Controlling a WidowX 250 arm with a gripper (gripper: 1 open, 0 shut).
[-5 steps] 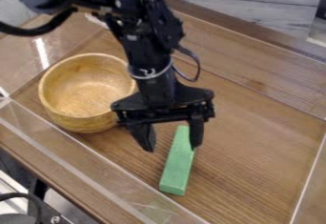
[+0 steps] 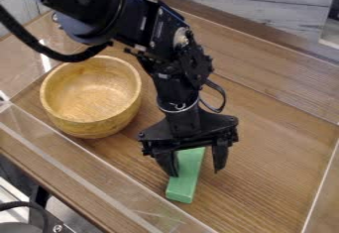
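The black gripper (image 2: pixel 193 150) hangs open over a green rectangular block (image 2: pixel 183 183) that lies on the wooden table near the front. Its fingers are on either side of the block's back end, which is partly hidden beneath them. Whether they touch it cannot be seen.
A tan round bowl (image 2: pixel 82 100) sits to the left of the arm. The wooden surface (image 2: pixel 276 148) is clear on the right. A pale wall (image 2: pixel 279 9) runs along the back, and a black cable lies at the lower left corner.
Over the last second the gripper has moved a little right and down, still over the green block's back end. The block looks unmoved.
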